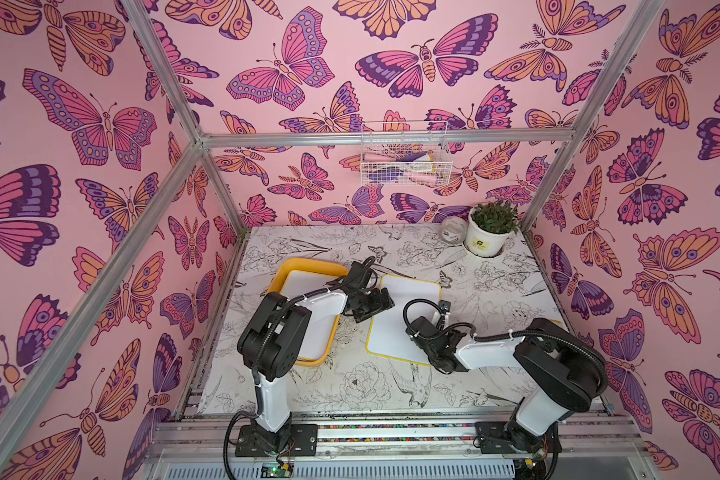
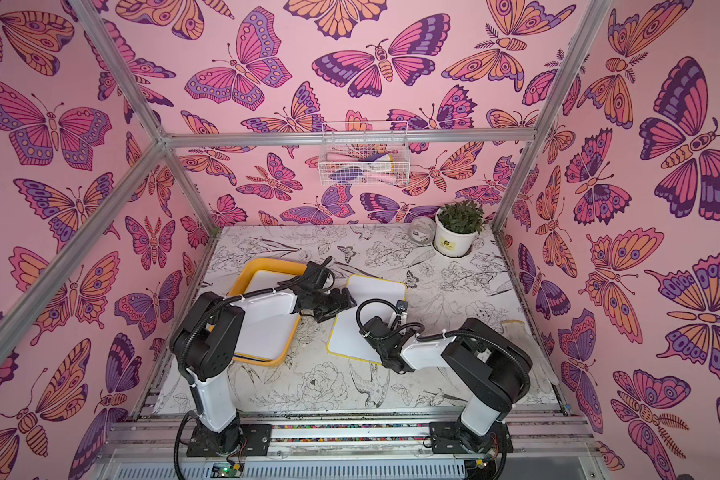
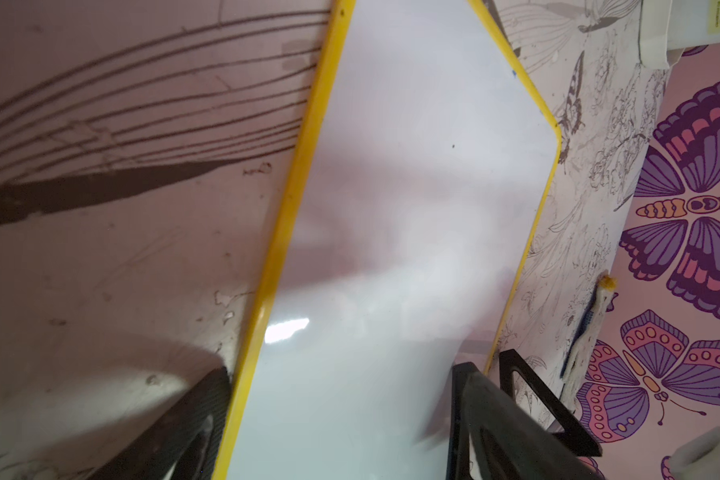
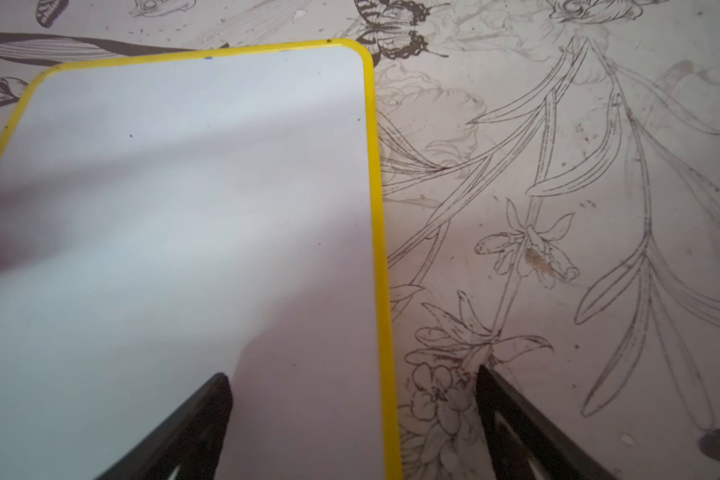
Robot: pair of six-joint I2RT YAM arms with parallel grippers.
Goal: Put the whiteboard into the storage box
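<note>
A white whiteboard (image 1: 396,324) with a thin yellow rim lies on the table in the middle. To its left is the yellow storage box (image 1: 328,345), with a white surface inside. At the board's left edge my left gripper stands open; in the left wrist view the yellow rim runs by one finger (image 3: 185,428) and the white face fills the gap. My right gripper is open above the board's right edge, with the yellow rim passing between its fingers. Both top views show the right hand covering part of the board.
A potted plant (image 1: 489,228) and a round clear container (image 1: 453,231) stand at the back right. A wire basket (image 1: 405,164) hangs on the back wall. Table space is free behind the board and in front of it.
</note>
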